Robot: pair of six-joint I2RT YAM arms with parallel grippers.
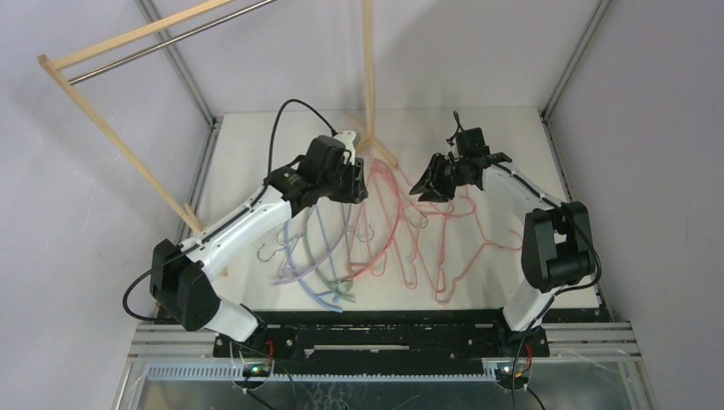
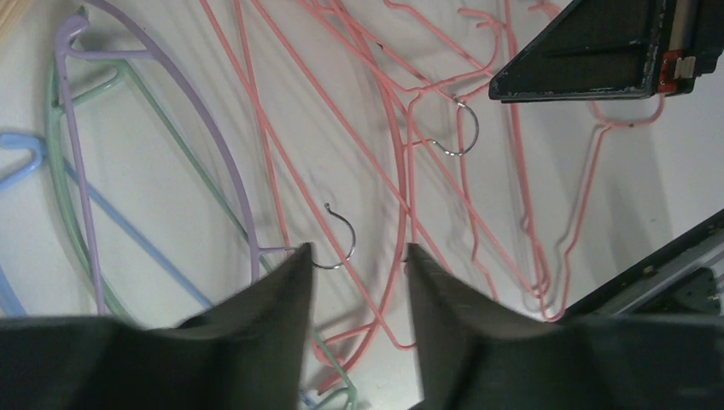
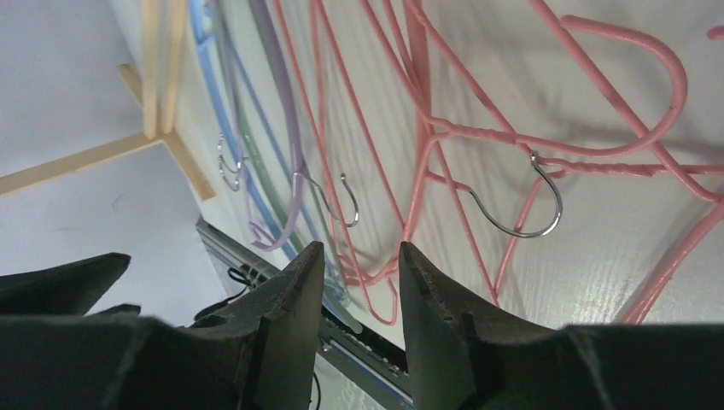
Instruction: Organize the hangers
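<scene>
Pink hangers (image 1: pixel 444 248) lie tangled over the middle and right of the white table, with purple (image 2: pixel 201 111), green (image 2: pixel 60 171) and blue (image 2: pixel 137 239) hangers on the left. In the top view my left gripper (image 1: pixel 357 192) hangs over the middle of the pile, above pink and purple hangers; in its wrist view its fingers are blurred and apart, nothing held. My right gripper (image 1: pixel 423 192) is over the upper pink hangers; in its wrist view the fingertips stand apart above pink hanger wires and near a metal hook (image 3: pixel 553 213), nothing between them.
A wooden rack (image 1: pixel 115 137) with a metal rail (image 1: pixel 171 43) stands at the left, its right foot (image 1: pixel 382 152) at the back middle of the table. Bare table (image 1: pixel 512 137) shows at the back right.
</scene>
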